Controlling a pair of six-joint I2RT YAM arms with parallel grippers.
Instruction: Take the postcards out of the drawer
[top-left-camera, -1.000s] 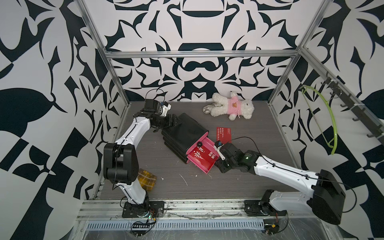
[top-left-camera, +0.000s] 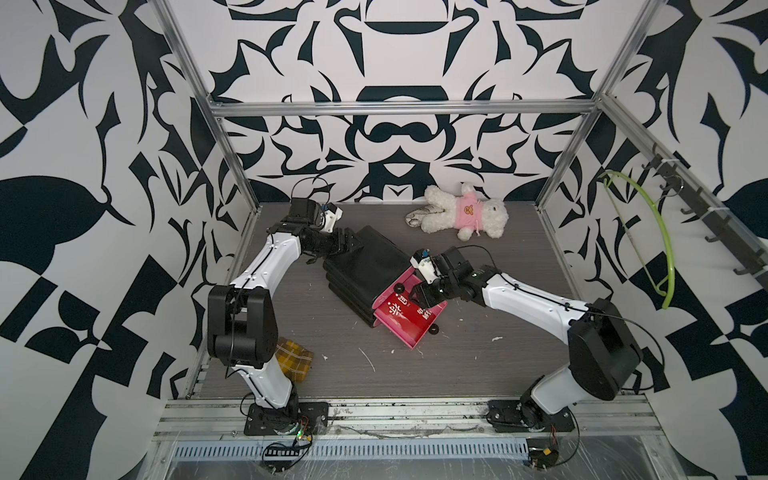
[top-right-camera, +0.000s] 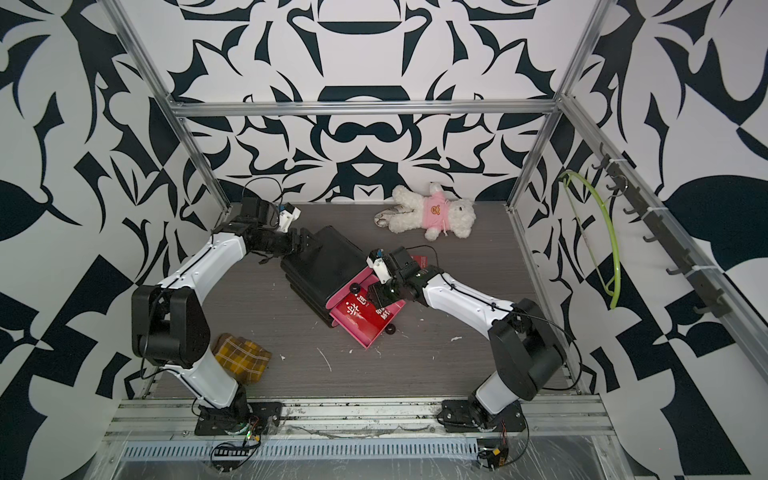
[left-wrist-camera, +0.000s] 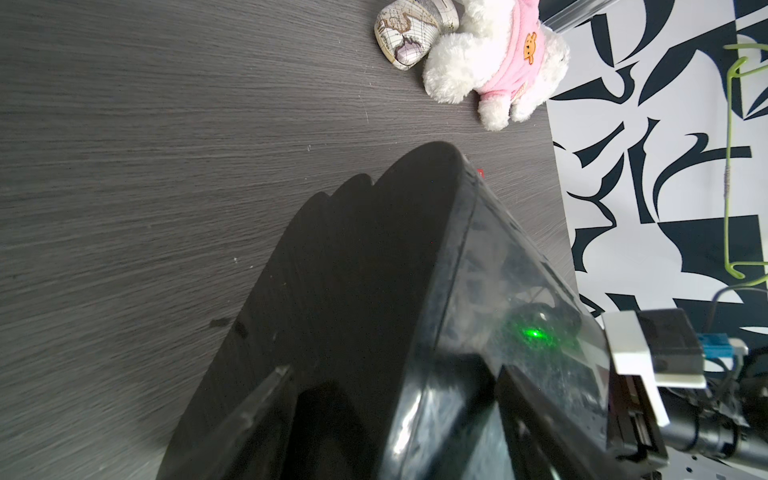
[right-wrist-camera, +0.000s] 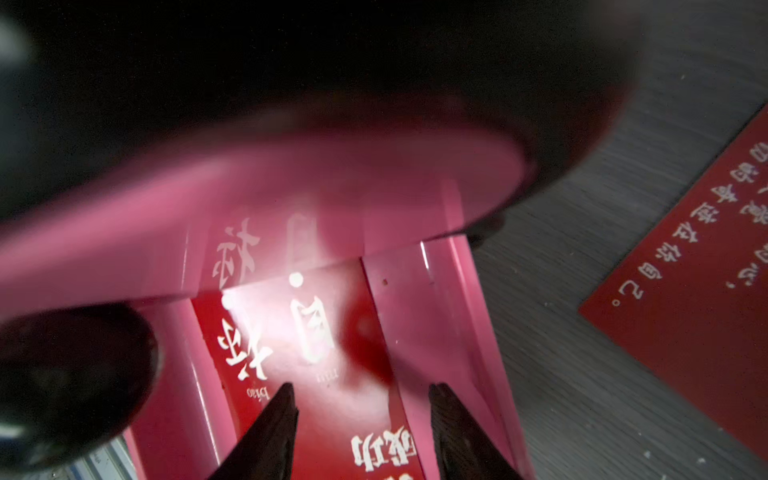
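Note:
The pulled-out pink drawer (right-wrist-camera: 432, 344) holds a red postcard (right-wrist-camera: 328, 408) with white Chinese lettering. Over this card my right gripper stands partly open inside the drawer, its fingers apart and nothing visibly gripped. A second red postcard (right-wrist-camera: 696, 312) lies on the table beside the drawer; in the top right view the arm mostly hides that card (top-right-camera: 419, 261). At its back end, the glossy black cabinet (left-wrist-camera: 376, 264) is pinched by my left gripper, one finger on each side of its edge. Whether more cards lie underneath cannot be seen.
A white plush toy in pink (top-left-camera: 470, 212) lies at the back. Black round knobs (top-left-camera: 433, 329) sit around the drawer. A yellow plaid cloth (top-left-camera: 293, 360) is at front left, and a green hanger (top-left-camera: 660, 232) hangs on the right wall. The front middle table is clear.
My right arm has swung from beside the drawer's right edge, up and left, to over the drawer, covering part of it and the loose card. The left arm and cabinet stay put.

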